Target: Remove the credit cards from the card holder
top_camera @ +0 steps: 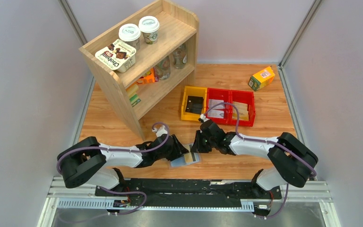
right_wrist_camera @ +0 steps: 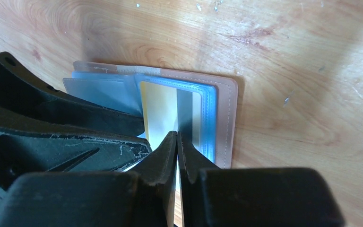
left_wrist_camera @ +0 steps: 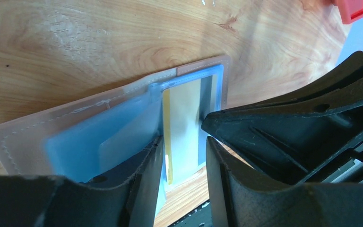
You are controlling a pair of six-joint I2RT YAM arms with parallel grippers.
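The card holder (top_camera: 179, 162) lies open on the wood near the front, blue sleeves inside a pinkish clear cover. Cream and grey cards (left_wrist_camera: 182, 127) show in its blue pocket. My left gripper is open over that pocket, one finger either side of the cream card's lower part. My right gripper has its fingertips together at the cards' face; whether anything is between them is hidden. In each wrist view the other gripper's black body reaches in from the side.
A wooden shelf (top_camera: 118, 99) with cups and packets stands at the back left. Yellow (top_camera: 185, 110) and red (top_camera: 236, 122) bins sit behind the right arm, and a yellow box (top_camera: 261, 79) lies at the back right. Bare wood lies right of the holder.
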